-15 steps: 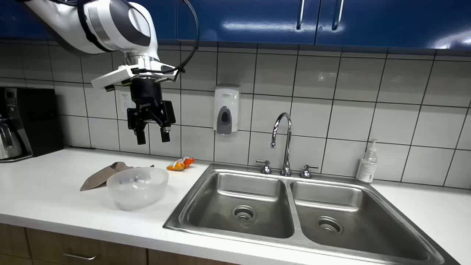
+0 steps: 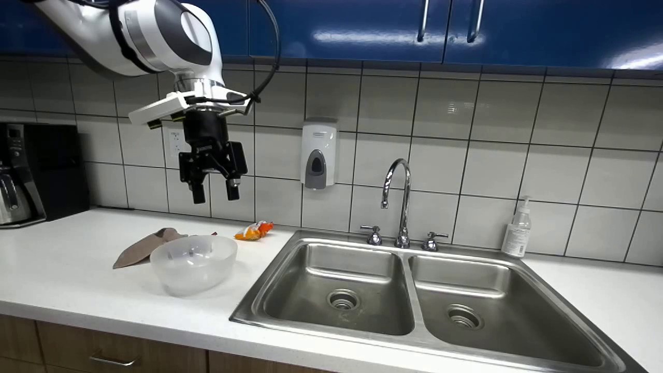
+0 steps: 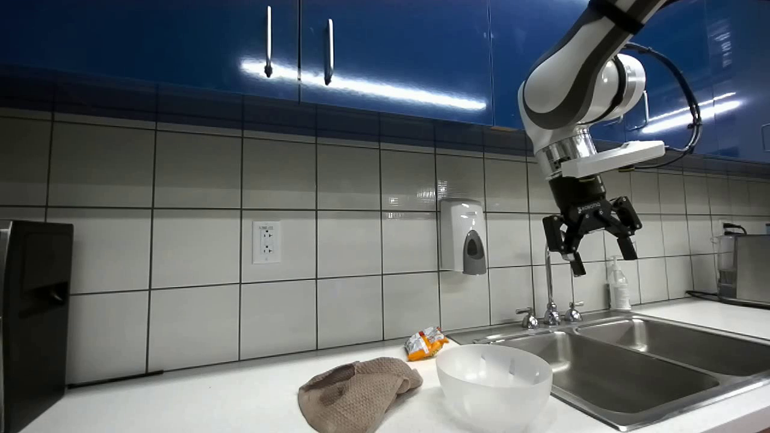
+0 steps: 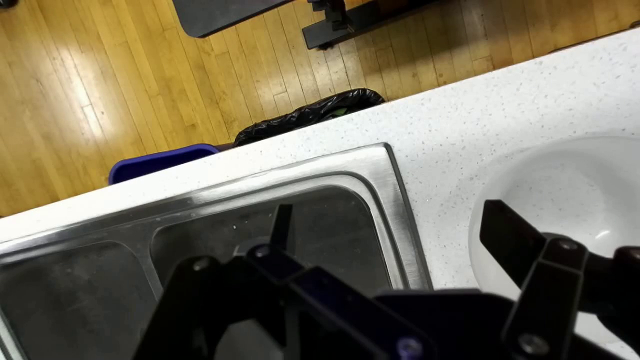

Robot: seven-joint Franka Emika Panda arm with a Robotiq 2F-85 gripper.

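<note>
My gripper (image 2: 215, 198) hangs well above the counter, its fingers open and empty. A translucent white bowl (image 2: 193, 273) stands upright on the counter left of the sink, below the gripper. In the wrist view the bowl (image 4: 576, 174) lies at the right, partly covered by a finger (image 4: 507, 237). A brown cloth (image 3: 361, 393) is crumpled beside the bowl. An orange and white packet (image 3: 426, 343) rests near the tiled wall behind the bowl. Nothing inside the bowl can be made out.
The double steel sink (image 2: 407, 280) with its tall faucet (image 2: 404, 205) takes up the counter to the right. A coffee maker (image 2: 43, 171) occupies the far left. On the wall hangs a soap dispenser (image 2: 319, 154); a pump bottle (image 2: 517, 230) stands behind the sink. Counter left of the cloth is otherwise bare.
</note>
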